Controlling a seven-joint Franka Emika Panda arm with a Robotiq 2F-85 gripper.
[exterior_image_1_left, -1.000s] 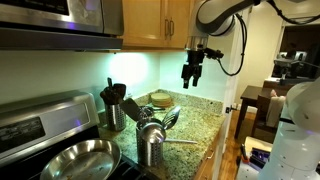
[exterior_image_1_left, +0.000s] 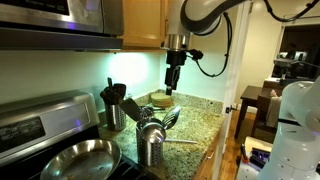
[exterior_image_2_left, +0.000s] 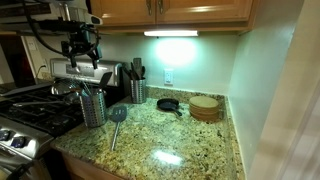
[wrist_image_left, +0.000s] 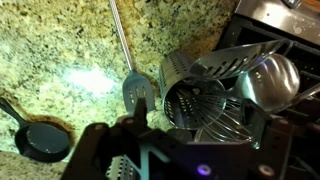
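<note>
My gripper (exterior_image_1_left: 172, 80) hangs in the air above the counter, clear of everything below it. In the wrist view its dark fingers (wrist_image_left: 103, 143) stand wide apart, so it is open and empty. Beneath it in that view is a perforated steel utensil holder (wrist_image_left: 176, 70) with a ladle, a whisk and a slotted tool (wrist_image_left: 238, 60) in it. A grey slotted spatula (wrist_image_left: 137, 90) lies flat on the counter beside that holder. Exterior view 2 also shows the holder (exterior_image_2_left: 94, 110) at the counter's left, next to the stove, with the spatula (exterior_image_2_left: 119, 115) to its right.
A second utensil holder (exterior_image_2_left: 138, 91) stands near the back wall. A small black skillet (exterior_image_2_left: 168, 104) and a stack of round tan items (exterior_image_2_left: 205, 104) are farther right. A large pan (exterior_image_1_left: 80, 165) sits on the stove. The front-right counter (exterior_image_2_left: 180, 150) is bare.
In exterior view 1 my gripper has moved left and slightly down, nearer to the utensil holders. The objects on the counter have not moved.
</note>
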